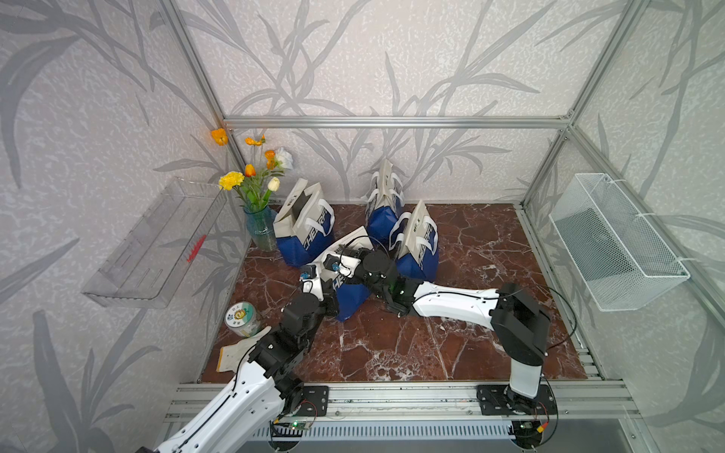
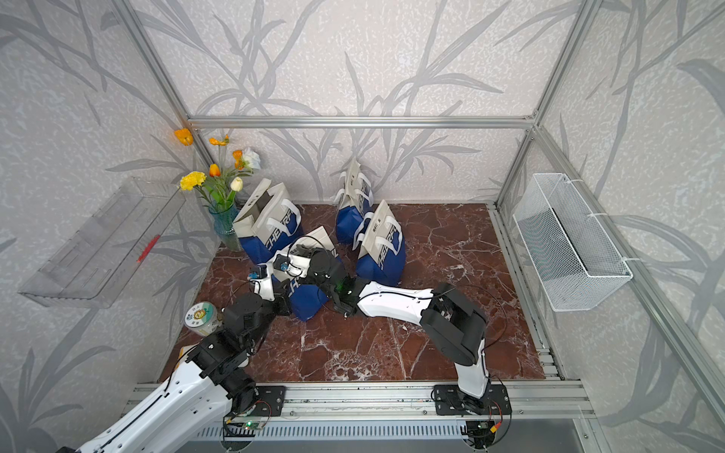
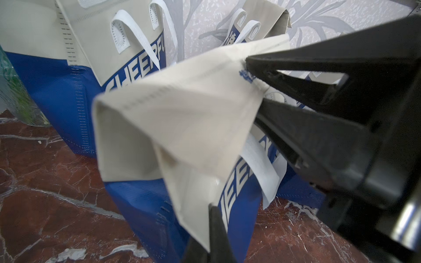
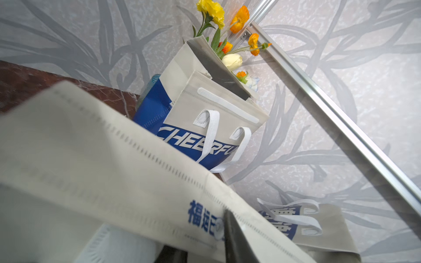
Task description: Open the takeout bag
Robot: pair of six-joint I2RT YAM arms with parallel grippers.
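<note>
The front blue-and-cream takeout bag [image 1: 347,298] stands mid-table with its cream top flap [image 3: 171,109] folded over. My left gripper [image 1: 321,290] is at the bag's left end; in its wrist view the dark fingertips show low against the cream fabric, shut. My right gripper is at the flap's upper edge, with its fingers part open around that edge; in the right wrist view the flap [image 4: 109,166] crosses above its fingertips, and whether it grips the fabric is unclear.
Three more bags [image 1: 302,245] stand behind, beside a flower vase [image 1: 260,230]. A round tin [image 1: 242,319] and pale cloth lie front left. A clear plastic bin hangs at the left side, a white wire basket at the right. The table's right part is clear.
</note>
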